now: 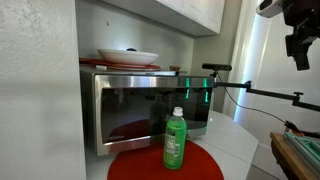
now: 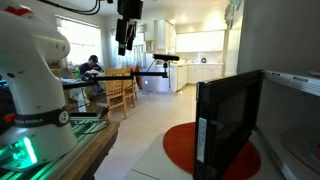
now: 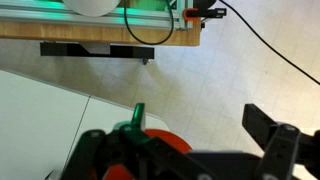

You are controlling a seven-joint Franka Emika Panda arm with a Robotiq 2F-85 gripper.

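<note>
My gripper stands open in the wrist view, its black fingers (image 3: 258,122) wide apart with pale floor, the white counter's edge and part of the red mat showing between them. Part of it shows at the upper right of exterior view 1, well away from the counter items. A green bottle (image 1: 175,138) with a white cap stands upright on a round red mat (image 1: 135,163). Behind it is a silver microwave (image 1: 112,130) with a dark front. In exterior view 2 a tall black panel (image 2: 228,115), apparently its door standing open, rises over the red mat (image 2: 181,146); the bottle is not visible there.
A white bowl (image 1: 127,57) rests on top of the microwave, under the white cabinets (image 1: 185,12). The white counter (image 1: 232,145) has bare space right of the mat. A wooden edge (image 3: 175,38) and a black cable cross the upper wrist view.
</note>
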